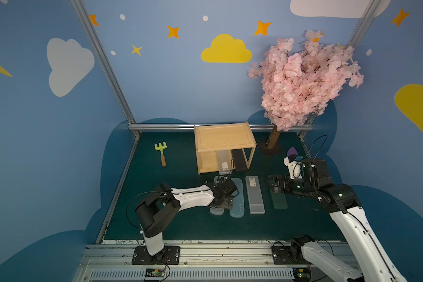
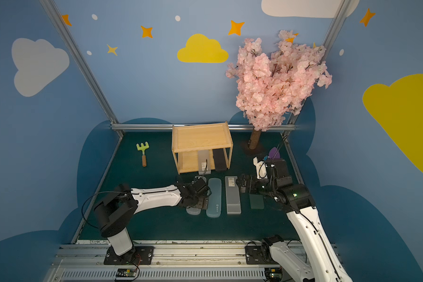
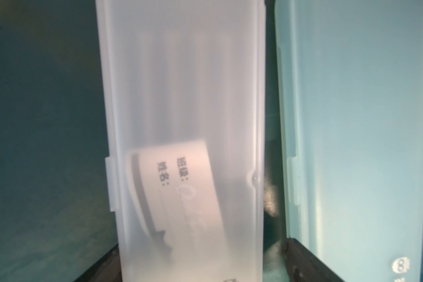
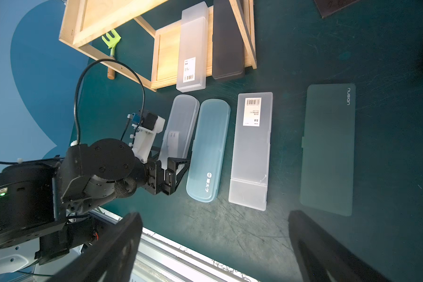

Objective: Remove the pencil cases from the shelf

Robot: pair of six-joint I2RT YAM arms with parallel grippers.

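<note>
A wooden shelf (image 2: 201,134) holds a translucent case (image 4: 192,42) and a black case (image 4: 228,42). In front lie a clear case with a name card (image 3: 183,94), a light blue case (image 4: 206,150), a frosted case with a label (image 4: 250,155) and a dark green case (image 4: 328,145), side by side. My left gripper is low over the clear case, fingers open on either side of it. My right gripper hangs open above the row toward the right, nothing between its fingers.
A green-headed fork (image 1: 162,157) with a brown handle lies at the left. A blossom tree (image 1: 272,138) stands at the back right, with a purple object (image 2: 274,153) below it. The table's left part is mostly clear.
</note>
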